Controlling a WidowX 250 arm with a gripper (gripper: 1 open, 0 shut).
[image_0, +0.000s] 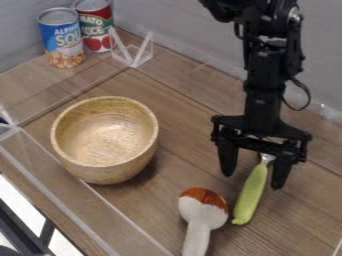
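My black gripper (253, 170) is open, low over a green, elongated vegetable-like object (249, 198) with a pale stem end, which lies on the wooden table between and below the fingers. To its left lies a white-handled object with a reddish-brown and white head (202, 210). A wooden bowl (104, 162) stands at the left of the table.
Two cans, one blue-labelled (62, 40) and one red-labelled (96, 22), stand in the back left corner beside a clear plastic piece. Walls bound the table behind. The middle of the table (174, 95) is clear.
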